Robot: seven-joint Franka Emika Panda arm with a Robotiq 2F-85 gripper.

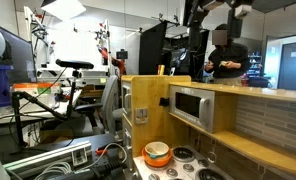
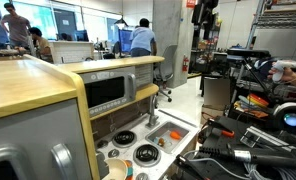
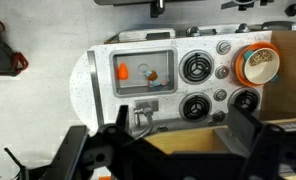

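Observation:
My gripper is high above a toy kitchen counter, its two dark fingers [image 3: 250, 138] wide apart at the bottom of the wrist view. Between them only the counter far below is visible, so it stands open and empty. A grey sink [image 3: 135, 88] contains an orange object [image 3: 123, 72] and a few small items. Right of it are round black burners [image 3: 196, 67] and several knobs. At the counter's right end, an orange bowl [image 3: 246, 57] is stacked with a paler one inside. In exterior view 1 those bowls [image 1: 156, 150] lie far below the arm.
A faucet [image 3: 145, 108] rises beside the sink. Behind the burners stands a silver microwave [image 2: 108, 92] under a wooden shelf [image 1: 253, 92]. A tall wooden cabinet [image 1: 141, 100] is nearby. People are in the background, and the air around the gripper is clear.

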